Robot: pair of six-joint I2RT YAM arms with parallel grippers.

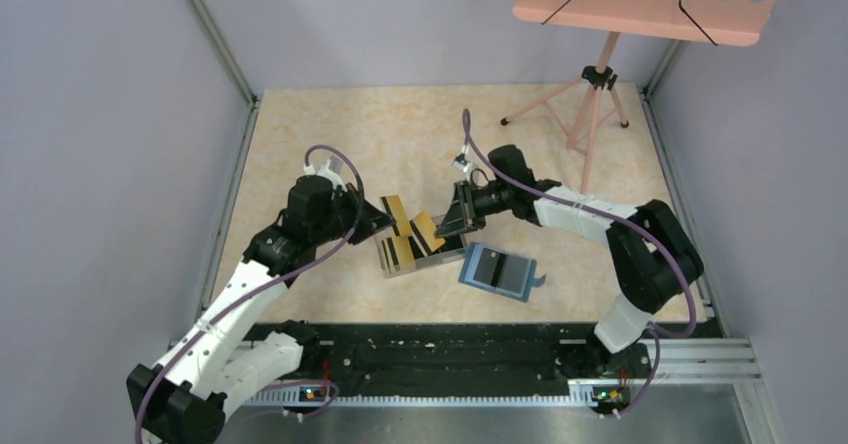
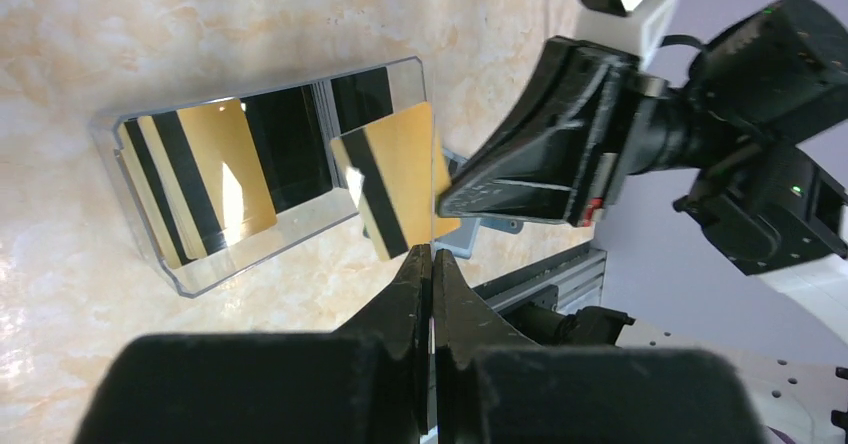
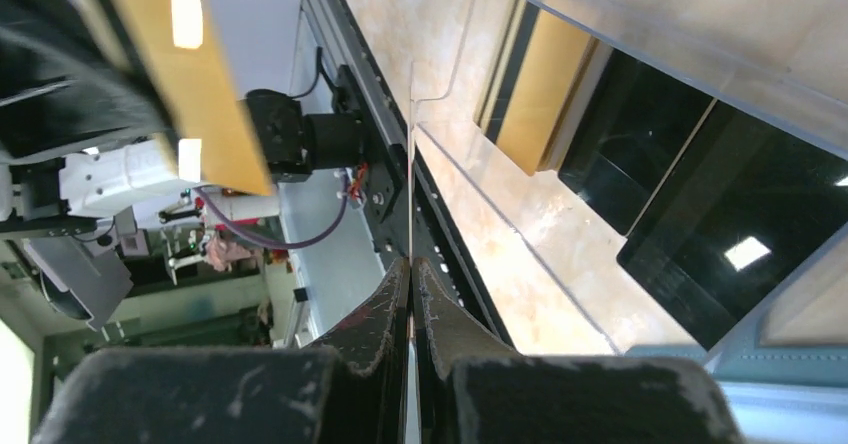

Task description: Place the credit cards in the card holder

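The clear card tray (image 1: 425, 264) holds gold and black cards (image 2: 225, 169). My left gripper (image 1: 388, 221) is shut on a gold card with a black stripe, raised over the tray and blurred at the left of the right wrist view. My right gripper (image 1: 450, 226), right of it, is shut on another gold card (image 1: 425, 229), seen edge-on as a thin line above its fingertips in the right wrist view. The blue card holder (image 1: 475, 274) lies right of the tray, nearer the front edge.
A pink stand (image 1: 590, 114) stands at the back right. The table (image 1: 340, 124) is clear at the back. Both arms are close together over the tray.
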